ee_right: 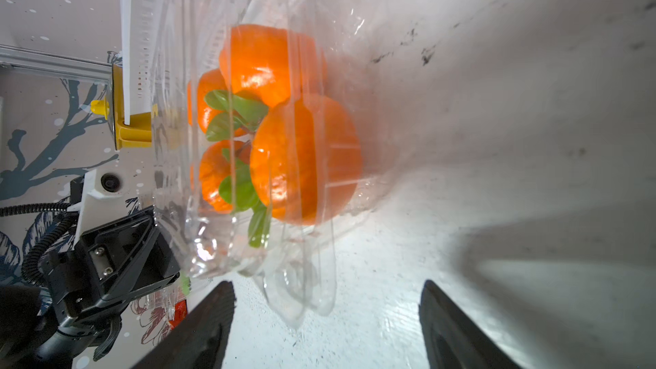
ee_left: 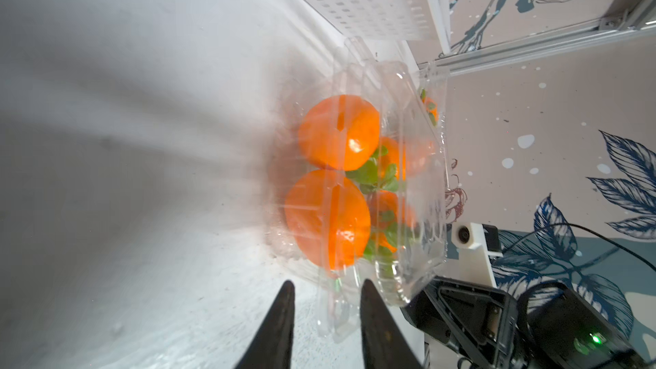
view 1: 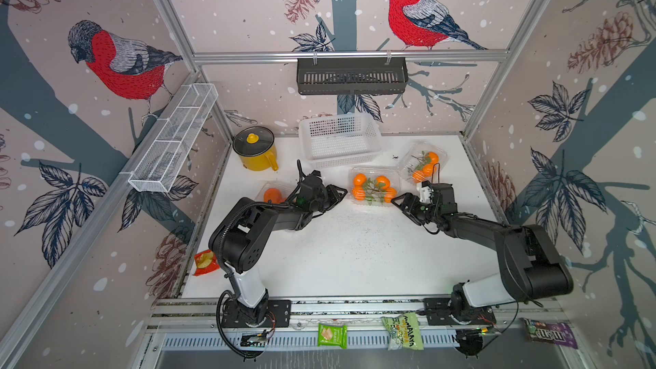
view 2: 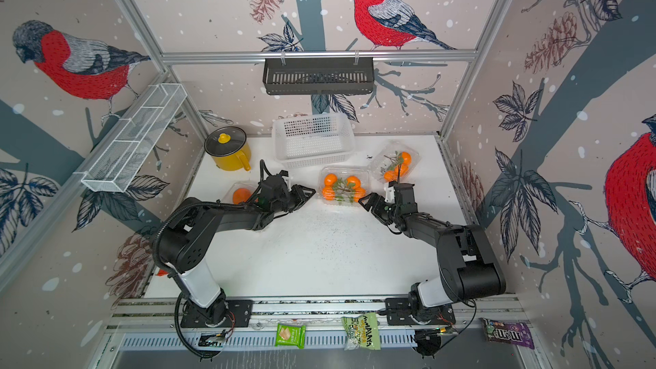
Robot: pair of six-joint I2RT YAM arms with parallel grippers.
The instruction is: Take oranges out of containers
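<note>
In the middle of the table stands a clear plastic container [view 1: 376, 169] with several oranges [view 1: 358, 179] and green leaves inside. My left gripper [view 1: 343, 192] is at its left side, partly open, with nothing between its fingers. Low at the container's right front corner, my right gripper [view 1: 396, 206] is wider open and empty. Another clear container [view 1: 412, 152] with oranges [view 1: 428, 168] lies behind the right arm. A third, with one orange [view 1: 272, 195] visible, is partly hidden by the left arm. Whether the middle container's lid is shut, I cannot tell.
A white perforated basket [view 1: 339, 160] stands empty behind the middle container. At the back left is a yellow pot [view 1: 256, 160] with a dark lid. A red packet [view 1: 205, 262] lies at the left edge. The front middle of the table [view 1: 365, 253] is bare.
</note>
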